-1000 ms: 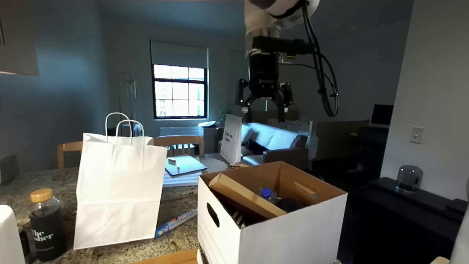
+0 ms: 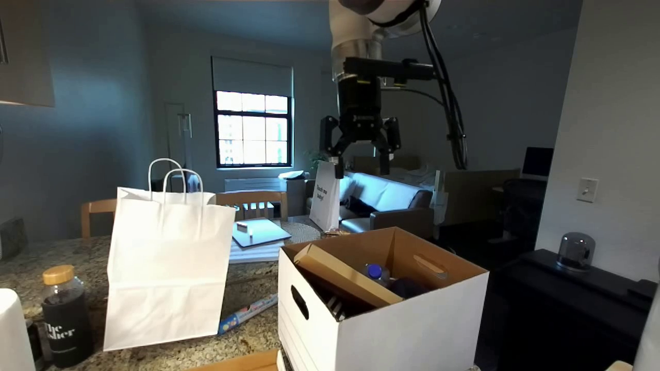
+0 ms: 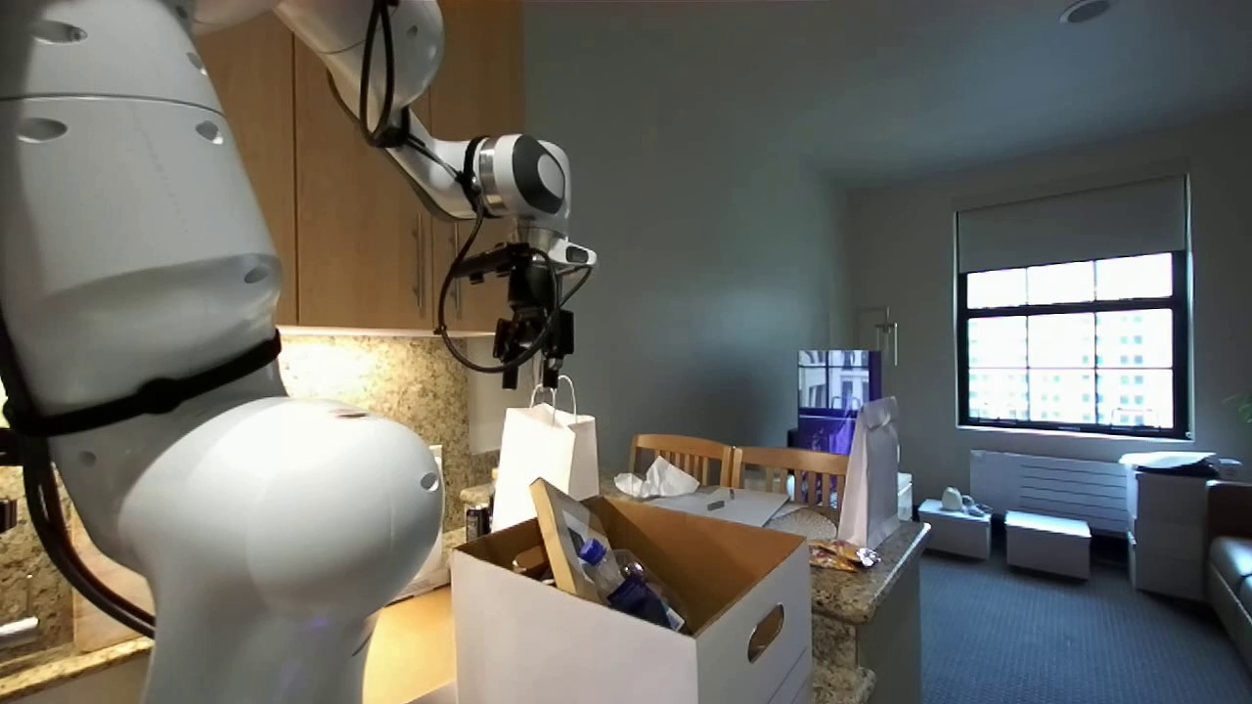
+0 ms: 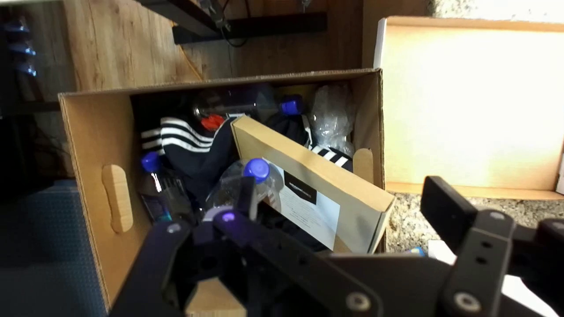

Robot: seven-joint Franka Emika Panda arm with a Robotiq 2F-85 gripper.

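Note:
My gripper [image 2: 362,167] hangs open above a large white box [image 2: 411,334], with nothing between its fingers. In the wrist view one finger [image 4: 246,196] overlaps the box's contents, while the other finger [image 4: 444,203] lies over the counter beside it. A flat cardboard box [image 4: 317,164] with a white label leans diagonally inside. Around it are a blue-capped bottle [image 4: 257,170], a second blue-capped bottle [image 4: 161,182], dark striped cloth [image 4: 185,140] and clear plastic wrap [image 4: 332,116]. The gripper's own body covers the near part of the box in that view.
A white paper bag [image 2: 170,272] with upright handles stands on the granite counter, near a dark bottle [image 2: 65,321] and a blue-and-white tube [image 2: 247,313]. An open cardboard lid [image 4: 470,105] lies beside the box. Another white bag [image 3: 869,475] stands farther back.
My gripper has shifted a little to the left and slightly lower in exterior view 1, still open. The box, its visible contents and the bags have not moved.

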